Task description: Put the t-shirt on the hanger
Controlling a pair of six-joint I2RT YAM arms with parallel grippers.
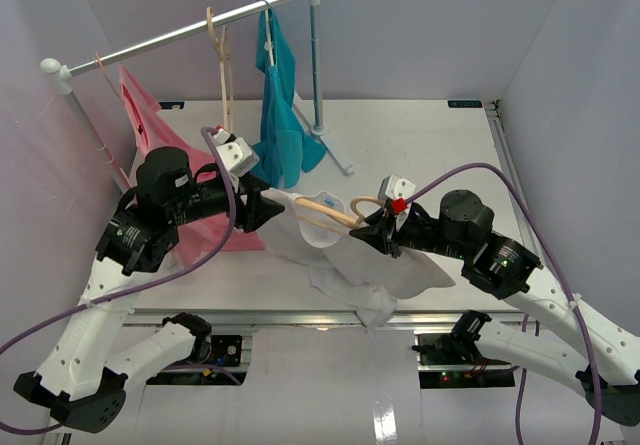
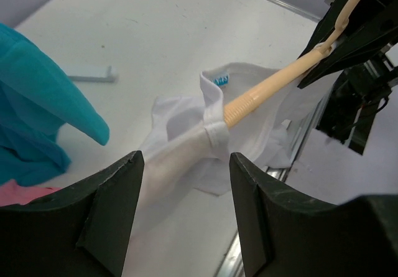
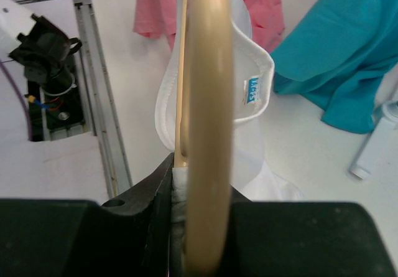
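Note:
The white T-shirt [image 1: 390, 275] hangs draped around a wooden hanger [image 1: 320, 208], whose far end is inside the cloth. My right gripper [image 1: 375, 230] is shut on the hanger near its hook; in the right wrist view the bar runs up from between the fingers. My left gripper [image 1: 262, 205] is open at the hanger's cloth-covered end; in the left wrist view that covered end [image 2: 177, 159] lies beyond and between the two separated fingertips.
A rail [image 1: 180, 35] at the back left carries a pink garment [image 1: 145, 125], empty wooden hangers [image 1: 225, 75] and a teal garment [image 1: 280, 135]. The board [image 1: 420, 145] is clear at the back right.

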